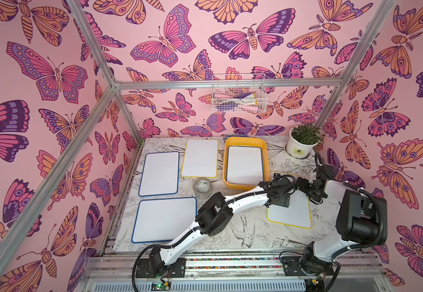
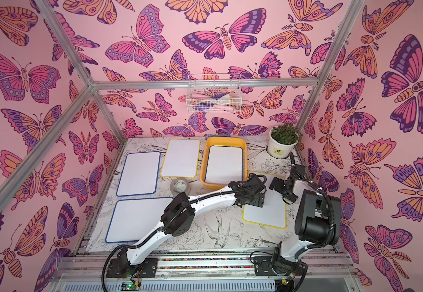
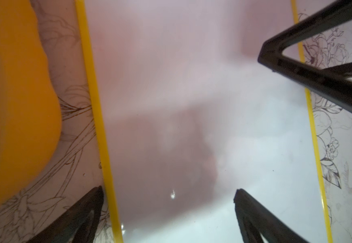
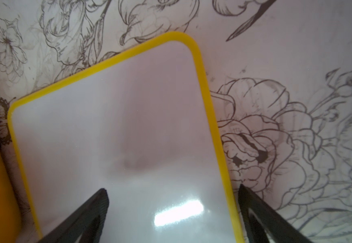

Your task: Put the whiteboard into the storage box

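Note:
A yellow-edged whiteboard [image 1: 293, 214] lies flat on the table, just right of the yellow storage box [image 1: 268, 168]. Inside the box rests a blue-edged whiteboard [image 1: 244, 164]. Over the left long edge of the yellow-edged board, my left gripper is open, its left finger [image 3: 89, 210] outside the border and its right one above the white surface. My right gripper also stands open, its fingers spread above the same board, with the right finger [image 4: 248, 206] close to the border. Nothing shows between either pair of fingers; contact with the board cannot be judged.
Two blue-edged boards [image 1: 159, 173] and another yellow-edged board [image 1: 200, 158] lie on the left half of the table. A roll of tape [image 1: 202, 187] sits near the left arm. At the back right stands a potted plant [image 1: 301, 143]. Bare table shows front centre.

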